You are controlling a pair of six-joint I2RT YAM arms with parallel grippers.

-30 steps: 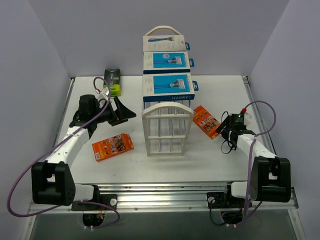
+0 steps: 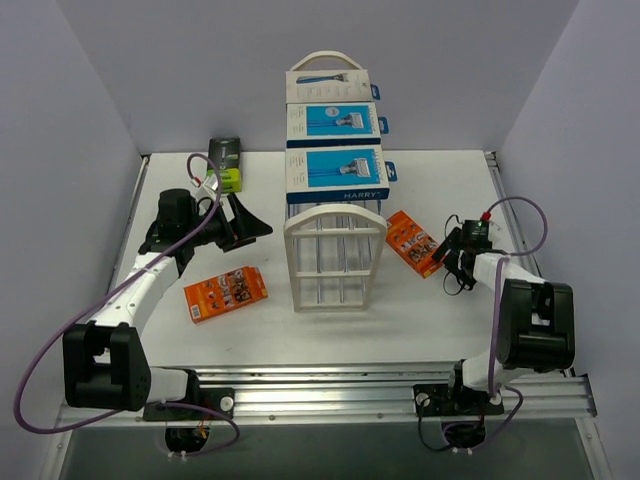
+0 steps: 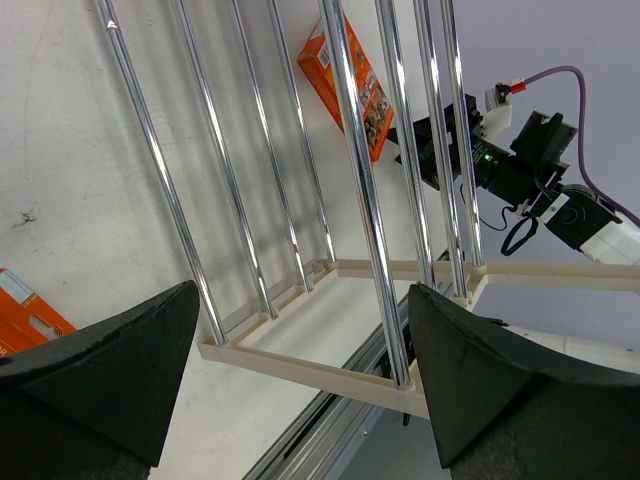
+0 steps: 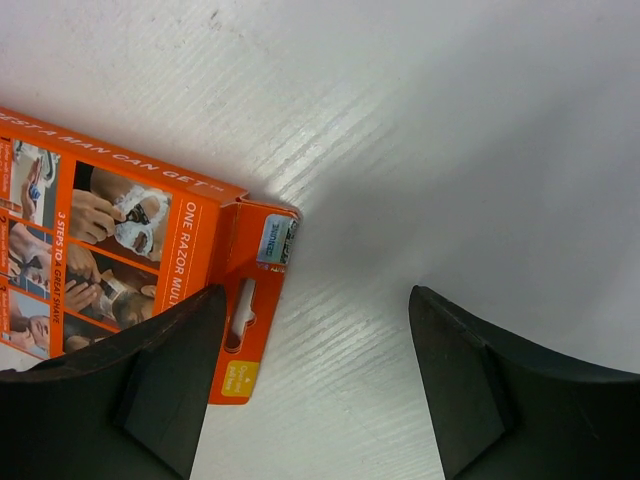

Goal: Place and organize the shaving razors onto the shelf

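The wire shelf rack (image 2: 335,270) holds several razor boxes, the front one a blue Harry's box (image 2: 337,173). An orange razor box (image 2: 414,242) lies on the table right of the rack; my right gripper (image 2: 447,255) is at its near end, open, with the box's hanging tab (image 4: 250,305) beside one finger in the right wrist view. Another orange box (image 2: 226,293) lies left of the rack. My left gripper (image 2: 243,228) stands open beside the rack, whose chrome bars fill the left wrist view.
A black and green box (image 2: 225,165) lies at the back left. Bare table (image 2: 440,330) shows at the front right and behind the right orange box. Grey walls enclose both sides.
The right arm's lower joints have shifted toward the back, with the gripper staying near the orange box's end. The left arm and the boxes have not visibly moved.
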